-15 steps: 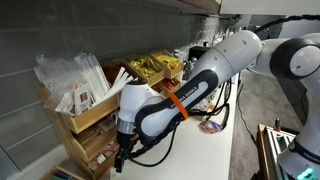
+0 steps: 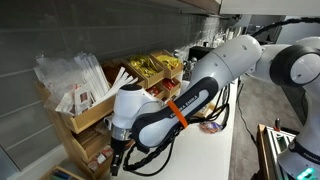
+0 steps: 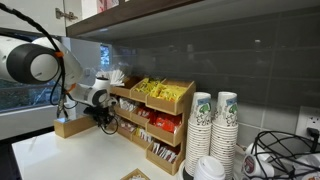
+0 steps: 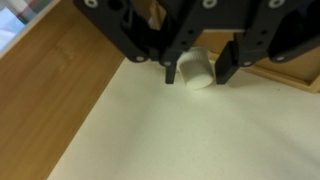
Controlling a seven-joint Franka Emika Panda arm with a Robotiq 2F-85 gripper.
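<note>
In the wrist view, a small pale grey, rounded object (image 4: pixel 195 69) sits between the two dark fingers of my gripper. The fingers are part open, and narrow gaps seem to show on either side of the object. What the object is, I cannot tell. From exterior view 1, my gripper (image 2: pixel 117 166) is low beside the wooden shelf, at the near left end of the white table, with its tips hard to make out. Exterior view 2 has the gripper (image 3: pixel 108 127) small and dark by the far end of the shelf.
The wooden shelf (image 3: pixel 166 103) with yellow and red packets runs along the wall. Stacked paper cups (image 3: pixel 198 125) stand at its near end. A wooden board or wall (image 4: pixel 50 75) rises on the left in the wrist view. The white table (image 3: pixel 75 152) is largely clear.
The arm has shifted slightly to the left, and the gripper sits at about the same height in exterior view 1. The shelf and its contents look unchanged.
</note>
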